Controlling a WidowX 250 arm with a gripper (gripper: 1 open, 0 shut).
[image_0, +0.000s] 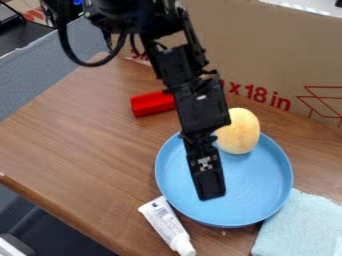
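My black gripper points down over the blue plate, its tip near the plate's middle-left; whether it touches the plate I cannot tell, and its fingers are seen side-on, so the gap between them is unclear. A pale yellow, rounded object sits at the back of the plate, just right of the arm and partly behind it. A red rectangular block lies on the wooden table behind and left of the plate. A white tube lies at the plate's front left.
A light blue cloth lies at the right front beside the plate. A cardboard box stands along the back. The left part of the wooden table is clear, with its edge dropping away at lower left.
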